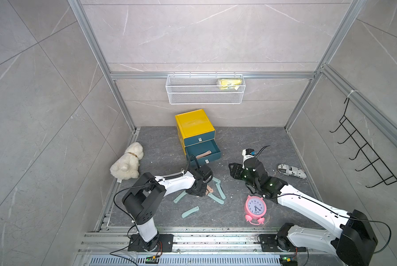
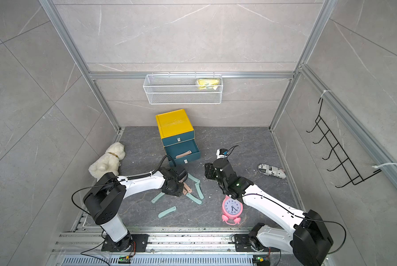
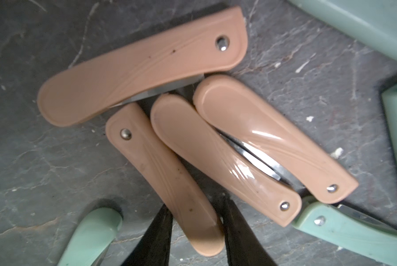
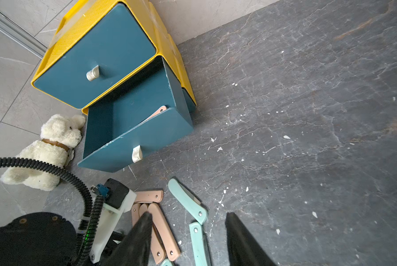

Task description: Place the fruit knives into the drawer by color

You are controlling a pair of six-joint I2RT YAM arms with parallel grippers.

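My left gripper is low over a group of pink knives, its fingers either side of the lower end of the leftmost one (image 3: 163, 173); whether they press on it I cannot tell. Two more pink knives (image 3: 269, 128) lie beside it, another (image 3: 140, 66) crosswise above. Mint knives (image 3: 362, 230) lie around them. The lower drawer (image 4: 163, 128) of the yellow cabinet stands open with a pink knife (image 1: 203, 154) inside. My right gripper hovers over the table right of the knives, its fingers apart with nothing held.
A white plush dog (image 1: 125, 164) sits at the left. A pink alarm clock (image 1: 255, 206) is near the front, a grey patterned object (image 1: 291, 170) at the right. A wire basket (image 1: 205, 97) hangs on the back wall. The back right of the table is clear.
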